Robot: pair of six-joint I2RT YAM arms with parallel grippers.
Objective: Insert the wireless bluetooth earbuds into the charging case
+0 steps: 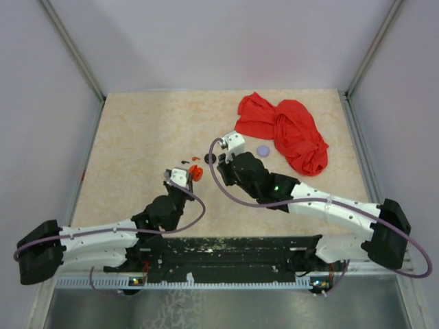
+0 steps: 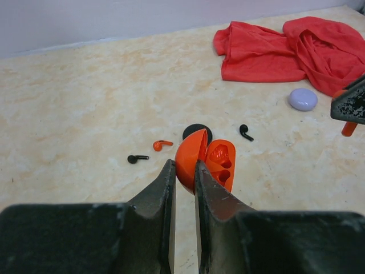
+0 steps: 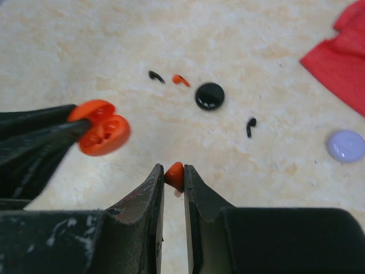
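Observation:
My left gripper is shut on the open orange charging case (image 2: pixel 222 162), whose two earbud wells show in the left wrist view. My right gripper is shut on an orange earbud (image 3: pixel 174 176); in the top view it stands right of the case, apart from it. On the table lie a black earbud (image 2: pixel 137 157), an orange earbud (image 2: pixel 159 144), another black earbud (image 2: pixel 244 130) and a round black case (image 3: pixel 210 96).
A pale purple oval case (image 3: pixel 345 145) lies to the right. A crumpled red cloth (image 1: pixel 295 133) covers the back right of the table. The back left is clear.

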